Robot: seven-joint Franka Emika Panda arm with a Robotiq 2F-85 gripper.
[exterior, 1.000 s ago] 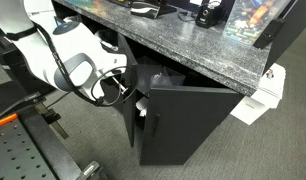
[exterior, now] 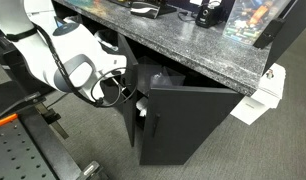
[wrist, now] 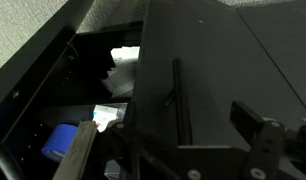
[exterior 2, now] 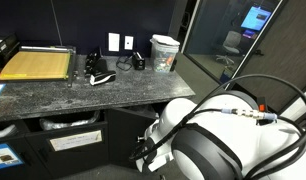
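Note:
A dark cabinet door [exterior: 193, 122] stands swung out from under the counter. Its slim black bar handle [wrist: 177, 90] runs lengthwise down the panel in the wrist view. My gripper is open, its fingers spread to either side of the handle's line in that view; whether they touch the door cannot be told. In exterior view 1 the white arm [exterior: 75, 58] reaches in from the left, and its gripper end is dark and hard to separate from the doors. The arm hides most of the gripper in exterior view 2.
Inside the cabinet are a blue roll [wrist: 59, 141] and white papers [wrist: 123, 72]. The speckled countertop [exterior: 198, 45] overhangs the doors. A white bin [exterior: 261, 95] stands right of the cabinet. Grey floor [exterior: 228, 155] lies clear in front of the door.

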